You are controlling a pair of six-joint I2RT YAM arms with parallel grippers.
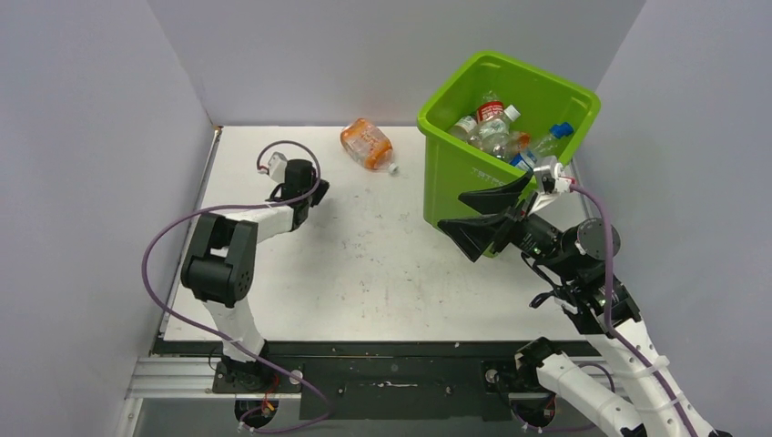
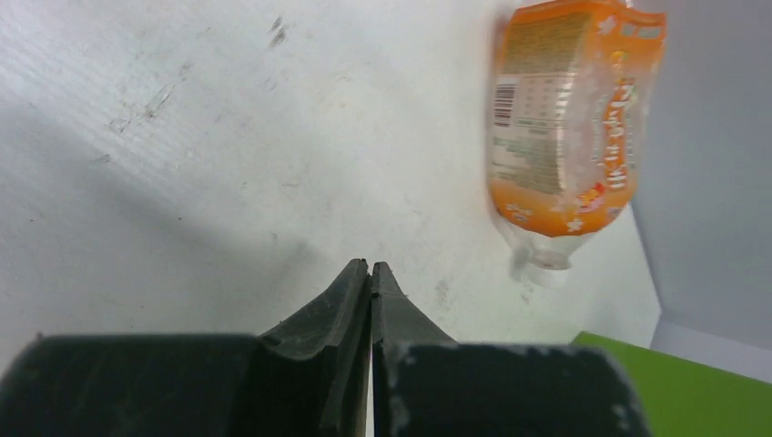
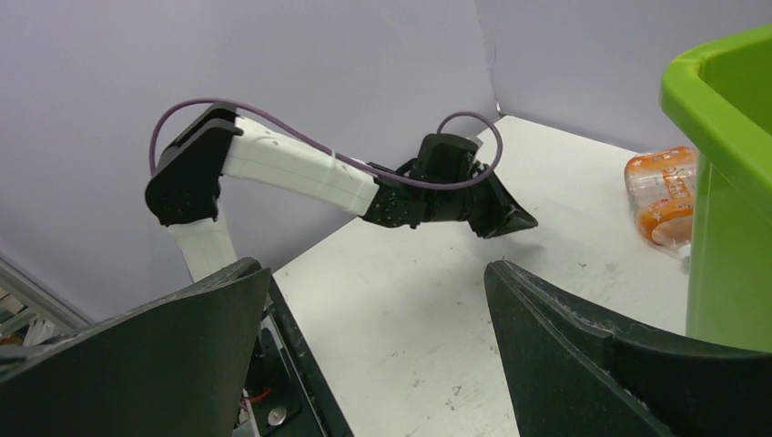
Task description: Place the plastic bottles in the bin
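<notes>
A clear plastic bottle with an orange label (image 1: 366, 144) lies on its side near the table's back edge, its cap toward the bin. In the left wrist view the bottle (image 2: 573, 127) is at upper right, apart from my fingers. My left gripper (image 1: 322, 191) is low over the table, in front and to the left of it. Only a narrow gap separates its fingertips (image 2: 350, 291), with nothing between them. The green bin (image 1: 441, 173) stands at the back right with several bottles (image 1: 496, 137) inside. By its front wall, my right gripper is wide open and empty.
Walls close in the table (image 1: 355, 273) at the back and both sides. Bare white surface fills its middle and front. In the right wrist view, the bin's near wall (image 3: 728, 246) hides part of the loose bottle.
</notes>
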